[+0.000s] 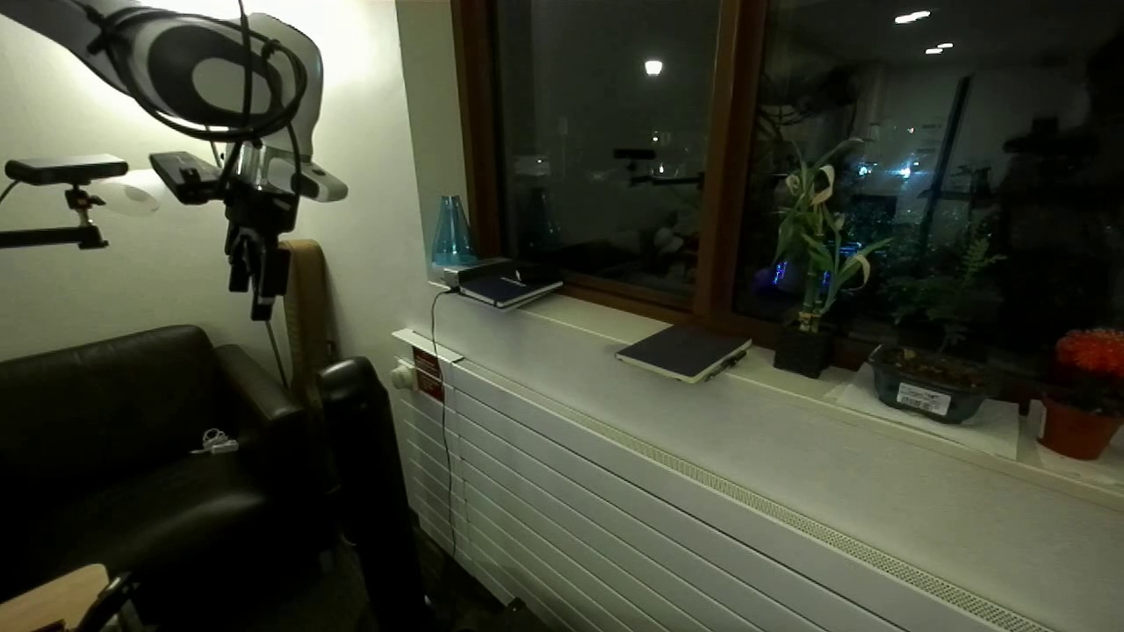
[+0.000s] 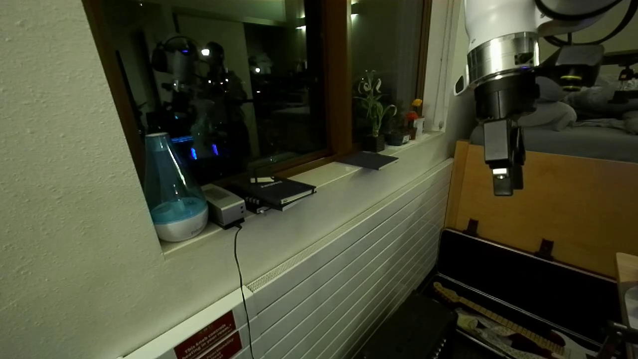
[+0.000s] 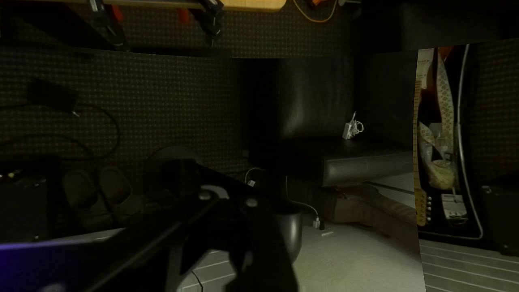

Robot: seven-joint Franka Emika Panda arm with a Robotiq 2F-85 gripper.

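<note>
My black gripper (image 1: 253, 302) points down in the air to the left of the window sill, in front of the pale wall. In the second exterior view the gripper (image 2: 504, 186) hangs clear of the sill's right-hand part, before a wooden panel. Its fingers look close together from both sides, but whether a gap stands between them does not show clearly. No object is visible at the fingertips. A dark notebook (image 1: 685, 352) lies flat on the sill. Another dark notebook (image 2: 278, 191) rests on a small stack farther along it.
A blue humidifier (image 2: 179, 212) and a grey box (image 2: 224, 204) stand at the sill's end. Potted plants (image 1: 806, 342) line its other part. Below run the white radiator (image 1: 590, 495) and a hanging cable (image 2: 240, 281). A black sofa (image 1: 116, 421) stands under the arm.
</note>
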